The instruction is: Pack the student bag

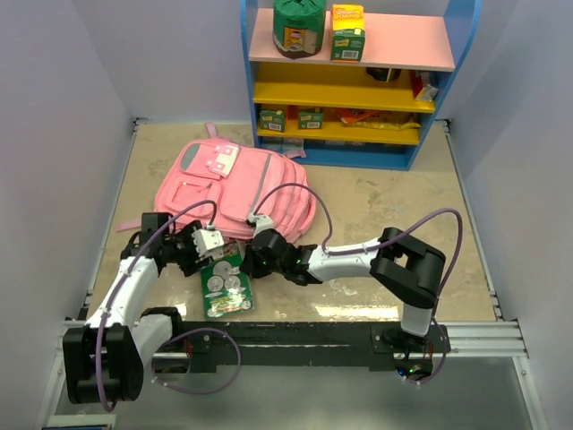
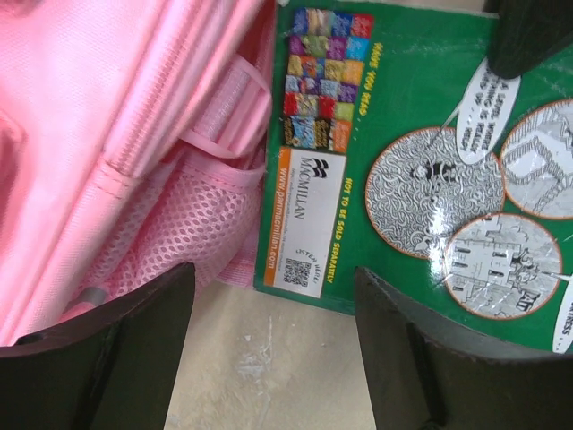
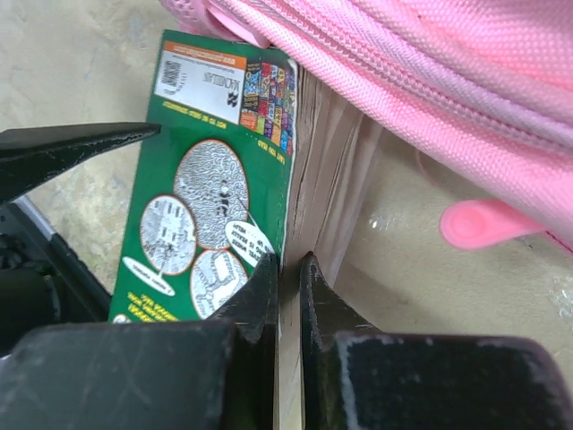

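A pink student bag lies on the floor against the blue shelf. In front of it rests a green book with round pictures on its cover, its far end close to the bag. My right gripper is shut on the right-hand page edge of the book. My left gripper stands open, with its fingers apart near the book's labelled corner. Nothing is held between them. The bag's mesh pocket is beside that corner in the left wrist view.
A shelf with several packets and boxes stands at the back. Clear floor stretches to the right of the bag. A pink zip pull hangs by the bag's edge.
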